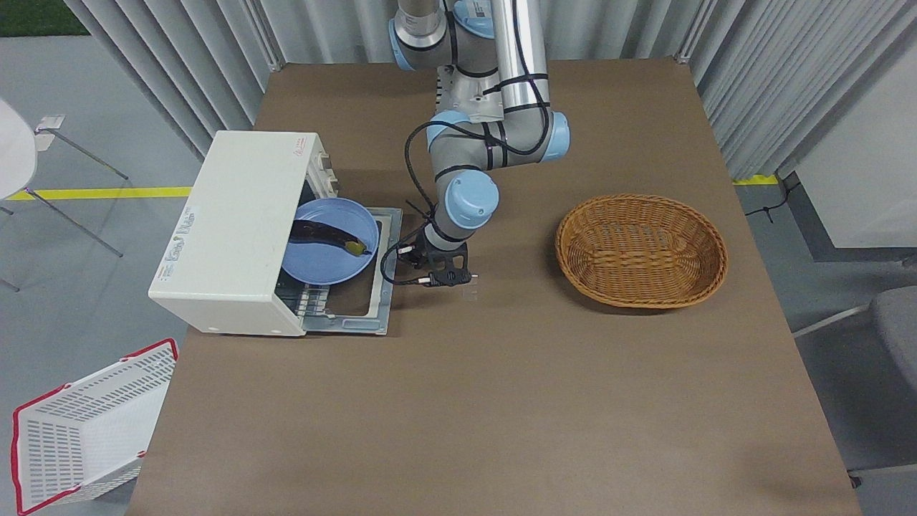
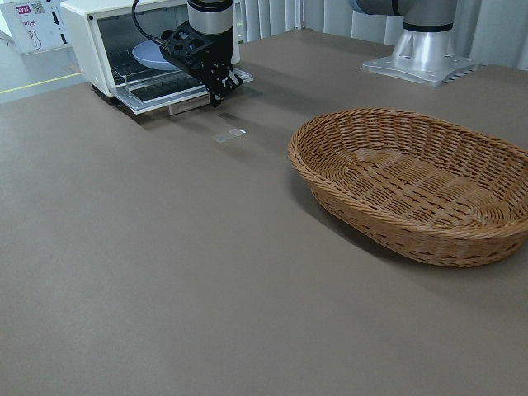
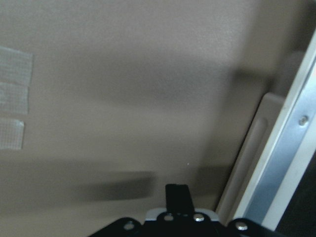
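A white toaster oven point(image 1: 225, 232) stands at the left of the table with its door point(image 1: 380, 314) down. A blue plate point(image 1: 331, 272) rests in the oven's opening, bearing a dark eggplant point(image 1: 322, 233). My gripper point(image 1: 447, 270) is low, just outside the door's outer edge, pointing down. In the wrist view, the door's metal edge point(image 3: 281, 163) runs along the right, beside bare tabletop. The black gripper tip shows at the bottom; whether the fingers are open or shut is unclear.
A wicker basket point(image 1: 641, 251) sits to the right on the brown table point(image 1: 559, 413), whose front and middle are clear. Small tape strips point(image 2: 229, 134) lie beside the oven door. A white plastic crate point(image 1: 90, 430) is on the floor at lower left.
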